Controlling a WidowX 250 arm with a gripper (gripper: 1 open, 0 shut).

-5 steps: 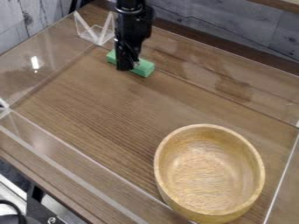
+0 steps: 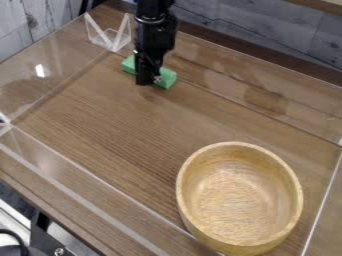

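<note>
A small green object (image 2: 160,78), flat and blocky, lies on the wooden table near its back left. My black gripper (image 2: 144,74) is lowered over it, its fingertips down at the object's left part and partly covering it. Whether the fingers are open or closed on it is too small and dark to tell.
A round light wooden bowl (image 2: 238,196) stands at the front right. The middle and left of the wooden table (image 2: 107,140) are otherwise clear. A dark wall runs along the back, and the table's edge is at the lower left.
The gripper has shifted very slightly at the green object; the object and the bowl look essentially where they were.
</note>
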